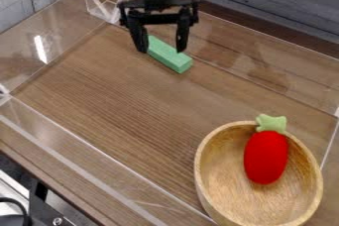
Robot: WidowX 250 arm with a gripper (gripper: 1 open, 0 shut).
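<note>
My gripper [159, 37] is at the back centre, its two black fingers spread open above a green block [169, 56], which lies tilted diagonally on the wooden table. The block rests between and just below the fingers, and the frame does not show it being held.
A wooden bowl [216, 188] at the front right holds a red object [267, 158] with a pale green top. A clear plastic item [103, 0] stands at the back left. The middle and left of the table [106, 121] are bare.
</note>
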